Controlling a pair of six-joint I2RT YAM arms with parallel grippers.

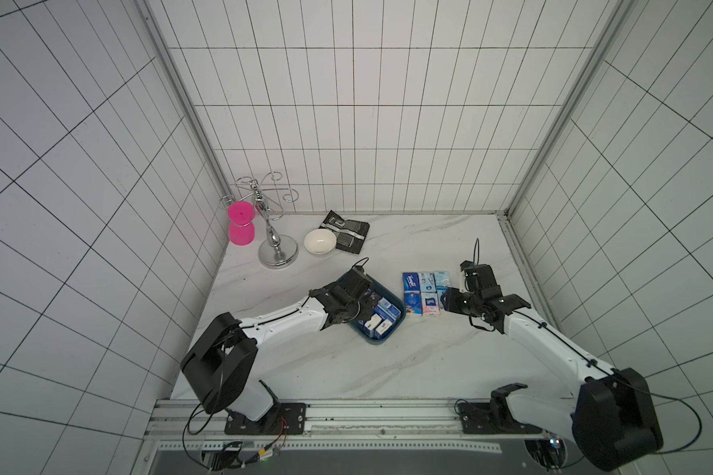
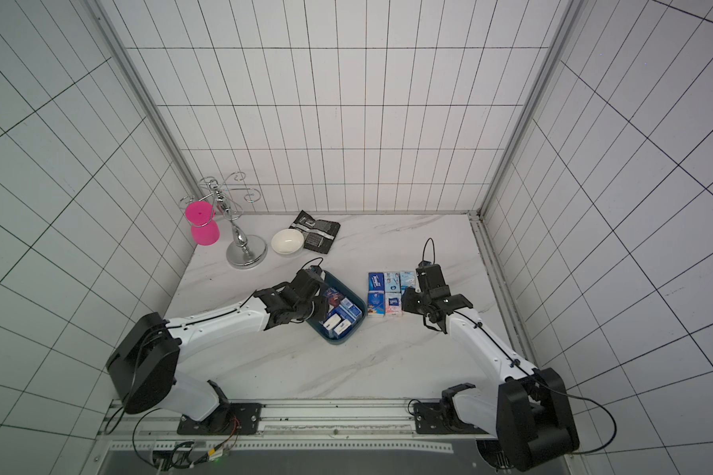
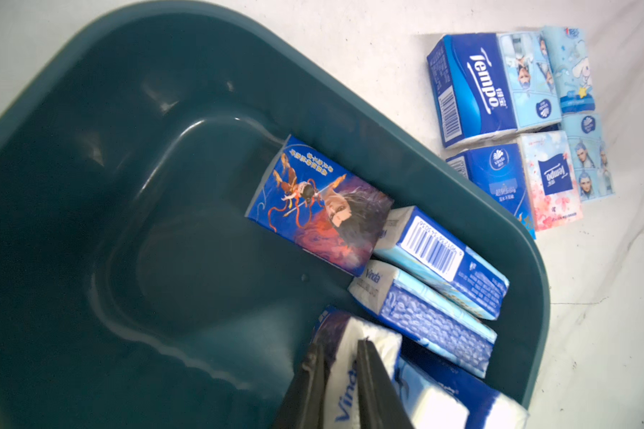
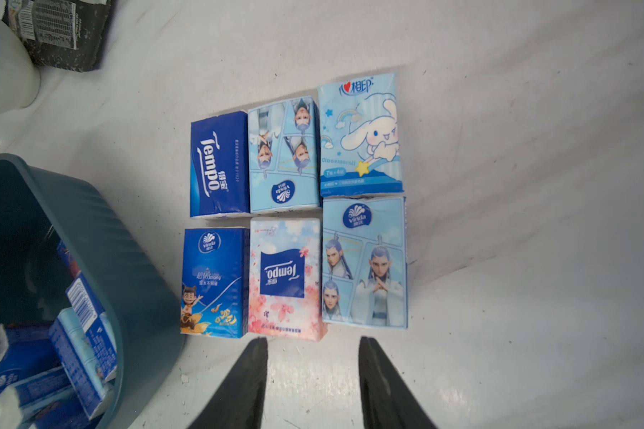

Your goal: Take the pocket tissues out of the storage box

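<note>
Several pocket tissue packs stand or lie in the dark teal storage box point(image 3: 146, 236), among them a blue-red pack point(image 3: 322, 203) and a barcoded pack point(image 3: 436, 250). My left gripper reaches down into the box, its fingers a little apart over a white-sided Vinda pack point(image 3: 345, 400); whether they grip it cannot be told. On the table right of the box, two rows of packs include a dark blue Tempo pack point(image 4: 219, 164), a pink Tempo pack point(image 4: 284, 279) and a Cinnamoroll pack point(image 4: 361, 132). Just in front of these rows, my right gripper is open and empty.
Behind the box are a white bowl point(image 1: 320, 241) and a black packet point(image 1: 346, 231). A metal stand point(image 1: 277, 251) with a pink cup point(image 1: 241, 221) occupies the back left. Marble tabletop point(image 4: 522, 236) is bare to the right of the rows.
</note>
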